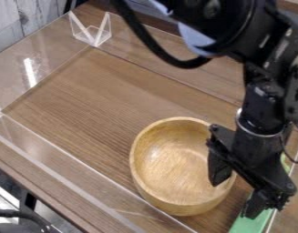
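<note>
My black gripper (246, 171) hangs at the right, over the right rim of a tan round bowl (173, 164) and above a green object (251, 221) at the lower right. Its two fingers stand apart, open, with nothing visible between them. The bowl looks empty where it shows. The green object is partly hidden under the gripper.
The wooden table (84, 109) is clear to the left and behind the bowl. Clear plastic edging runs along its left and front sides, with a white bracket (90, 29) at the far left corner.
</note>
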